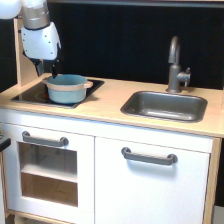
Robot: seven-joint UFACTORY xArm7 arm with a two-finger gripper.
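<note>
A blue-grey pot (68, 95) with a pale rim stands upright on the dark stovetop (33, 95) at the counter's left. Just above the pot's back left rim hangs my gripper (47, 71), pointing down from the white arm. Its dark fingers are small against the black background, so their opening is unclear. Whether they touch the pot cannot be made out.
A metal sink (165, 106) with a dark faucet (177, 70) is set into the right of the wooden counter (112, 100). Bare counter lies between pot and sink. Below are an open-fronted cabinet (50, 188) and a white door (150, 190).
</note>
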